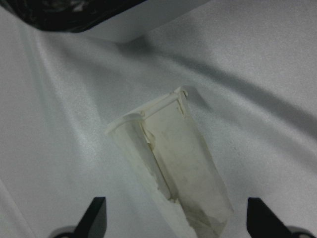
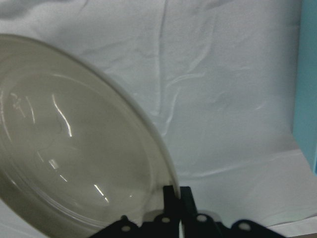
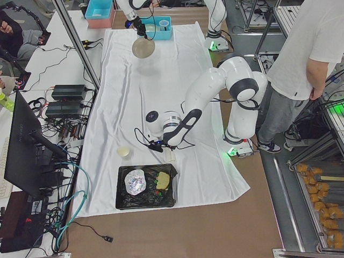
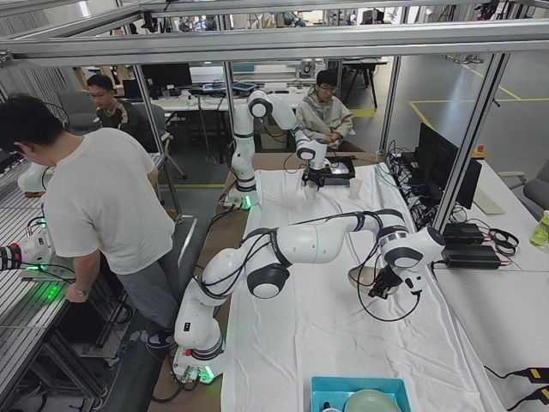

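Note:
My left gripper hangs open just above a pale, crumpled, torn paper cup (image 1: 178, 158) lying on the white cloth, beside a black tray (image 3: 121, 188) holding a foil item (image 3: 135, 181) and yellow food (image 3: 163, 180). My right gripper is shut on the rim of a beige plate (image 2: 74, 144), which is held near the blue bin (image 2: 304, 94) at the far end of the cloth in the camera left view.
A small cup (image 3: 123, 151) stands beside the tray. The blue bin holds dishes. Monitors and cables line one side of the table, and a person (image 3: 295, 75) stands at the other. The middle of the cloth is clear.

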